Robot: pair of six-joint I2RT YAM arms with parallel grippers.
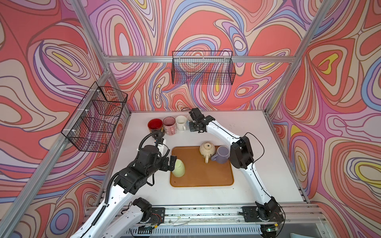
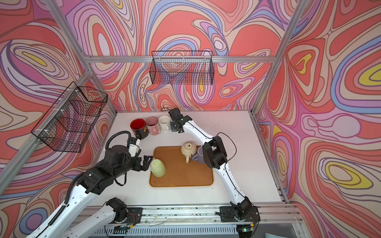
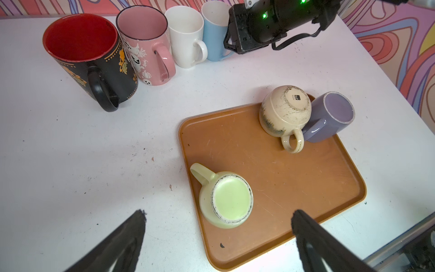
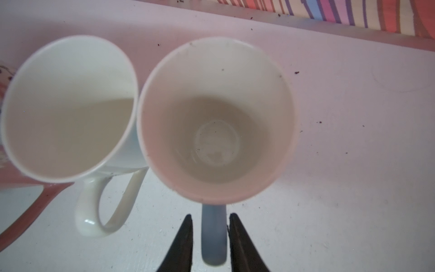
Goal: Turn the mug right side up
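The light blue mug (image 3: pixel 214 32) stands upright on the white table, at the right end of the back row of mugs. Its pale inside (image 4: pixel 217 136) faces up in the right wrist view. My right gripper is open around the blue handle (image 4: pixel 214 240), one finger on each side with small gaps. My left gripper is wide open, nothing between its fingers, above the front left of the tray. In the brown tray (image 3: pixel 281 204) a green mug (image 3: pixel 226 199), a cream mug (image 3: pixel 286 108) and a purple mug (image 3: pixel 329 115) rest bottoms up.
Left of the blue mug stand a white mug (image 3: pixel 184 36), close beside it, a pink mug (image 3: pixel 147 47) and a large black mug (image 3: pixel 97 68) with a red inside. Table to the right of the row is clear. Wire baskets (image 1: pixel 203 71) hang on the frame.
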